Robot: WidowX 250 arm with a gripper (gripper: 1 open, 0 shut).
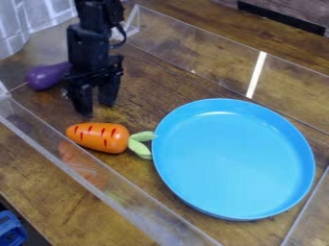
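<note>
My black gripper [92, 88] hangs at the upper left over the wooden surface, its fingers pointing down; whether they are open or shut is unclear against the dark shape. An orange toy carrot [98, 137] with pale green leaves lies just in front of it. A purple eggplant [49, 76] lies to the left behind the gripper.
A large blue plate [234, 157] fills the right side, beside the carrot's leaves. Clear plastic walls border the work area. A blue object [8, 230] sits outside at the lower left. The wood at the upper middle is bare.
</note>
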